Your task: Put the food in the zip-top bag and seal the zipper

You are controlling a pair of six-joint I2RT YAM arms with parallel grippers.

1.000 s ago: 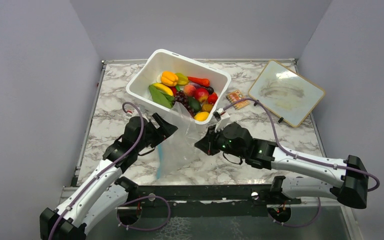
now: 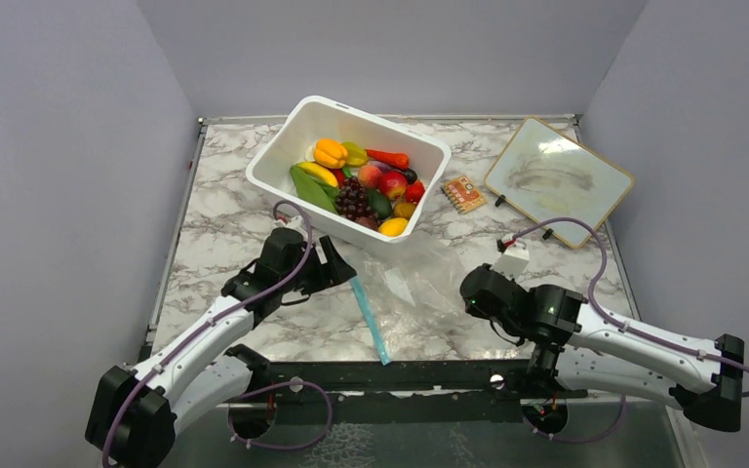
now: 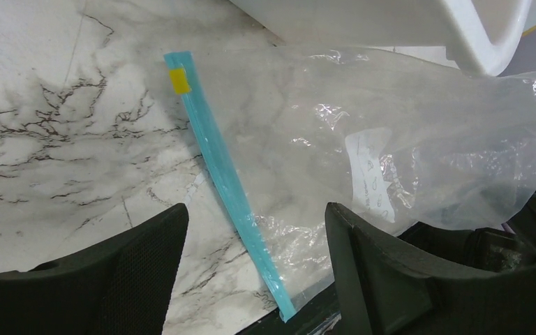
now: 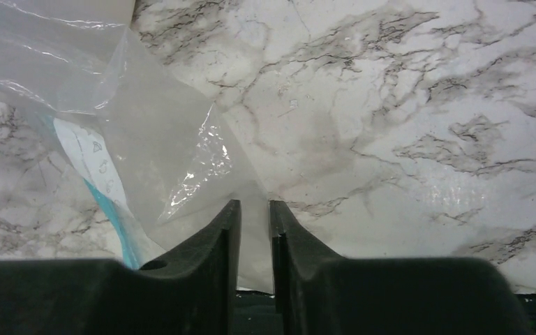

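The clear zip top bag (image 2: pixel 410 283) lies spread on the marble table in front of the white tub, its blue zipper strip (image 3: pixel 220 171) on the left side, a yellow slider (image 3: pixel 179 80) at one end. My left gripper hangs open above that strip, nothing between its fingers. My right gripper is low at the bag's right edge, its fingers a short gap apart; whether bag film is between them I cannot tell. The food, assorted fruit and vegetables (image 2: pixel 356 195), sits in the white tub (image 2: pixel 278 146).
A small orange notebook (image 2: pixel 463 194) and a framed whiteboard (image 2: pixel 558 181) lie at the back right. The table (image 2: pixel 215 185) is clear at the left.
Both arms have moved to the right, and the bag has been spread out rightward and lower, away from the tub, showing more of its blue strip.
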